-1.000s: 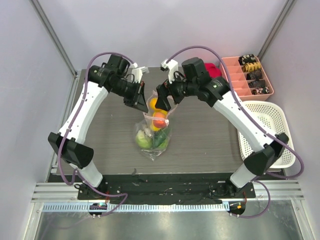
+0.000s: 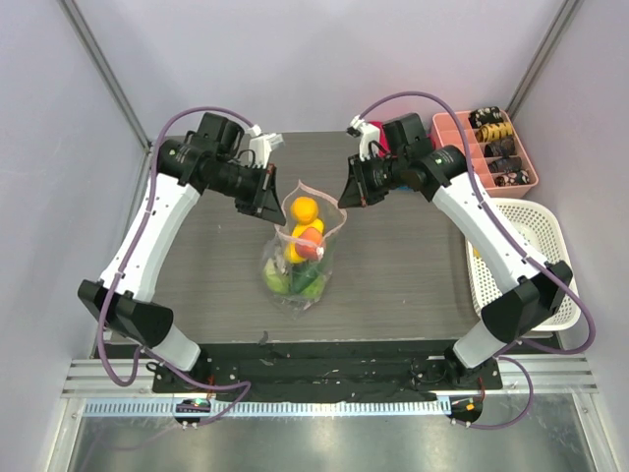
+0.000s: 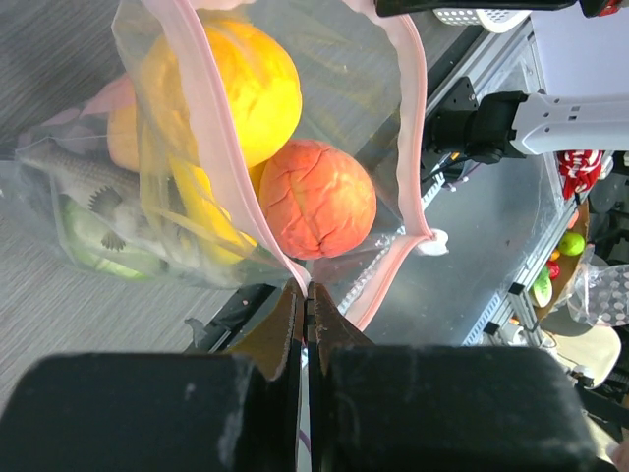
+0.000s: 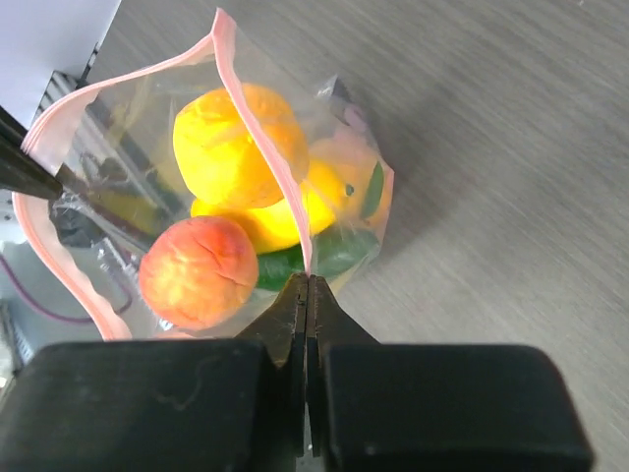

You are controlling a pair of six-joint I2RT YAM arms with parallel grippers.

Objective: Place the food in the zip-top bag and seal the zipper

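Note:
A clear zip bag (image 2: 300,275) with a pink rim stands mid-table holding an orange (image 4: 236,143), a peach (image 3: 316,197), yellow and green food. My left gripper (image 2: 279,218) is shut on the bag's rim at one side. My right gripper (image 2: 344,203) is shut at the opposite side, the pink rim running into its fingertips. The bag's mouth is open between them.
A white basket (image 2: 486,285) with something yellow inside sits at the right. A pink divided organiser (image 2: 470,138) with dark rolled items and a red object lie at the back right. The table's left is clear.
My right gripper moved from over the bag out to its right rim and has closed there. My left gripper moved slightly left with the rim, and the bag's mouth looks wider.

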